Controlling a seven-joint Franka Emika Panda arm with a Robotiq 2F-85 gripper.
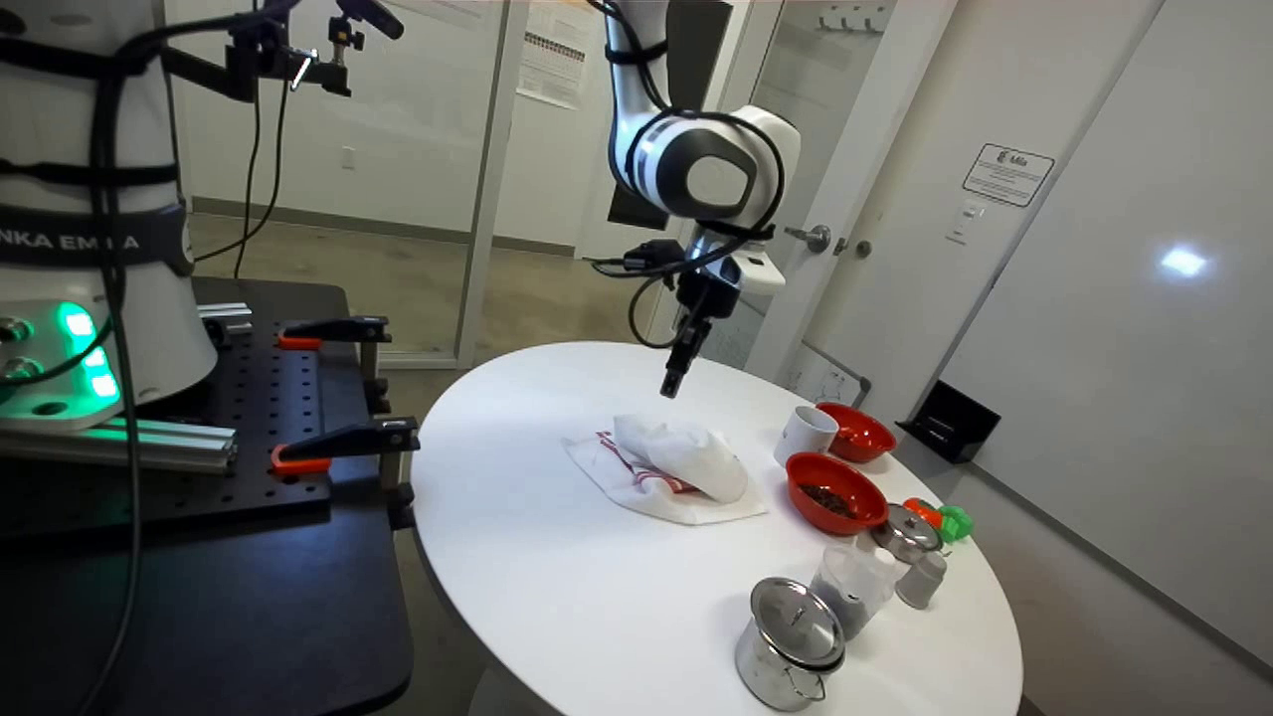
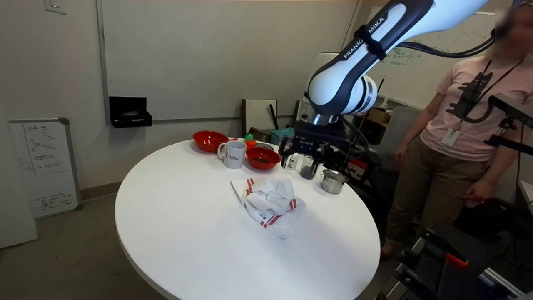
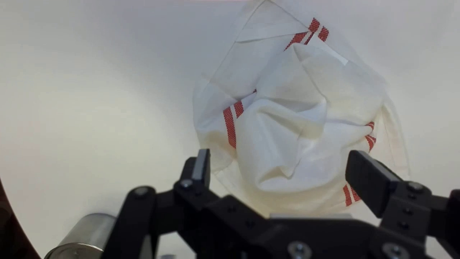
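Observation:
A white towel with red stripes lies crumpled near the middle of the round white table. Its folds heap up in the centre while flat corners spread around them. My gripper hangs above the towel, apart from it. In the wrist view the fingers stand wide open, and the towel shows beyond and between the two fingers, with nothing held. From the other side, exterior view 2 shows the gripper over the towel with its fingers spread.
Along the far edge stand a white mug, two red bowls, one with dark bits inside, a clear container and a lidded metal pot. The table's near part in exterior view 2 is bare. A person stands at the right.

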